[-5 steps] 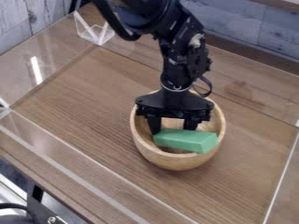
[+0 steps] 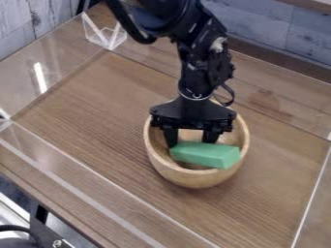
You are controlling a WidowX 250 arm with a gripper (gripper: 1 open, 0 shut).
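A tan, wooden-looking bowl rests on the wooden table toward the right of the middle. Inside it, toward the front right, lies a mint-green block. The black gripper reaches down into the bowl from above, its lower parts just behind the green block. Its fingertips are hidden in the bowl and by the block, so I cannot tell whether it is open or shut, or whether it touches the block.
The wooden table is clear to the left and right of the bowl. A pale wall runs along the back, and the table's left edge drops to a dark area at lower left.
The green block sits very slightly further left and higher in the view; the arm is almost unmoved.
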